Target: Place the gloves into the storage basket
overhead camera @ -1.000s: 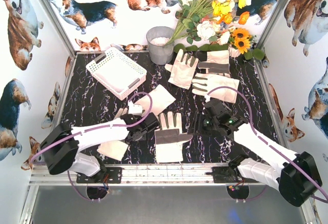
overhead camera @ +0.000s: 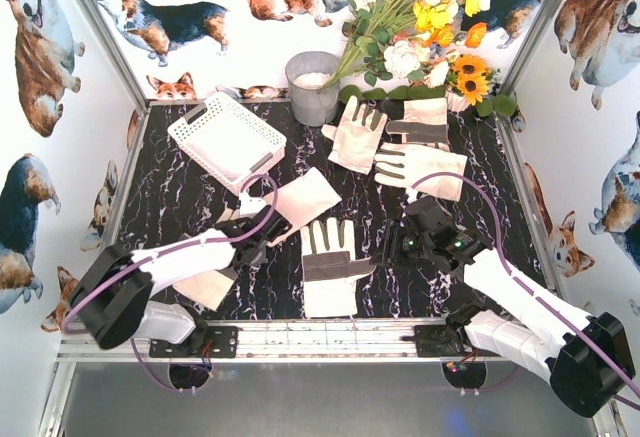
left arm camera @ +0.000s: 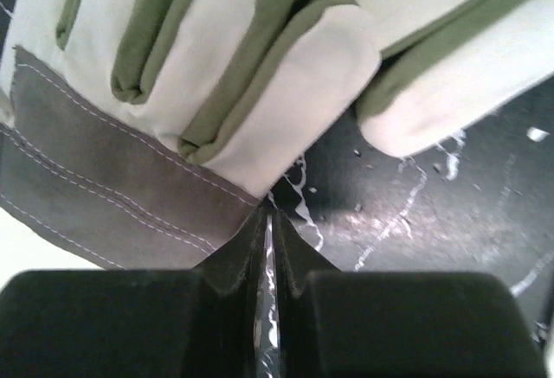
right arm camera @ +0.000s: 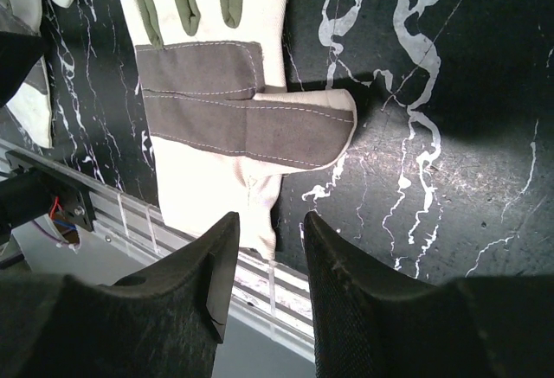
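My left gripper is shut with nothing visible between its fingers. Their tips are at the edge of a white glove with a grey band (left arm camera: pixel 112 170). From above, the left arm partly covers that glove, leaving its cuff (overhead camera: pixel 205 287) in sight. Another glove (overhead camera: pixel 306 199) lies beyond this gripper. The front-centre glove (right arm camera: pixel 208 118) lies flat, thumb towards my right gripper, which is parted and empty over the table. Three more gloves lie at the back right, including one (overhead camera: pixel 356 137) with its fingers up. The white storage basket (overhead camera: pixel 185 129) looks free of gloves.
A grey bucket (overhead camera: pixel 314 107) stands behind the table's middle, with a bunch of flowers (overhead camera: pixel 425 27) leaning out to its right. Bare black marbled tabletop (overhead camera: pixel 500 242) shows on the right. Patterned walls enclose the sides and back.
My left gripper has shifted left in the top view, and the glove partly under that arm has slid left and slightly farther back. The fingers of that gripper have just closed at this glove's edge and caught none of it. The right arm has barely moved.
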